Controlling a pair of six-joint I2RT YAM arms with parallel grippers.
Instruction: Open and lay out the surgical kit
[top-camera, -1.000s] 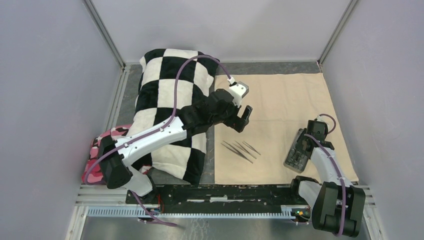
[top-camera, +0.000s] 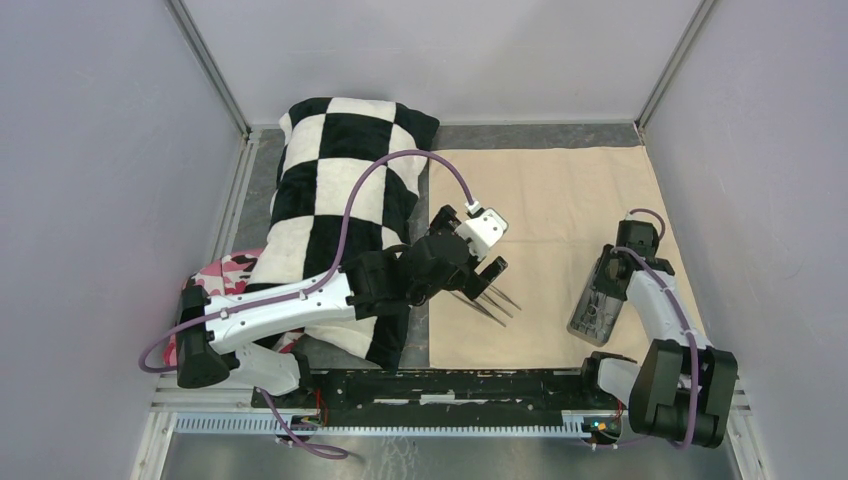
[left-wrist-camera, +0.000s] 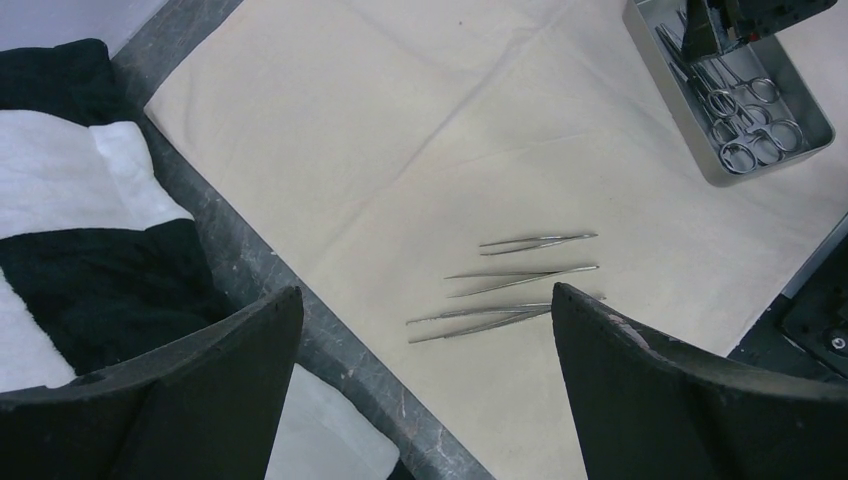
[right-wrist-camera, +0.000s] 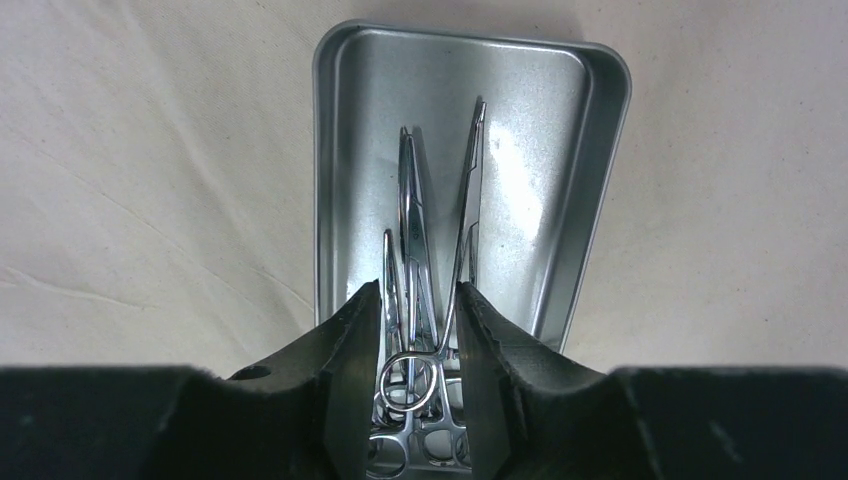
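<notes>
A steel tray (right-wrist-camera: 530, 150) on the beige cloth at the right holds several scissor-like instruments (right-wrist-camera: 415, 240) with ring handles. My right gripper is open over the tray, its fingers either side of ring handles in the right wrist view; contact cannot be told. Several tweezers (left-wrist-camera: 520, 275) lie side by side on the cloth's left part. My left gripper stands open above them, nothing between its fingers.
A black-and-white checkered cushion (top-camera: 340, 180) fills the left side, with pink camouflage fabric (top-camera: 215, 275) beside it. The back and middle of the cloth (top-camera: 530, 190) are clear. Walls enclose the workspace.
My left gripper has moved toward the front, over the tweezers, since a second ago. The right arm has shifted slightly toward the back over the tray.
</notes>
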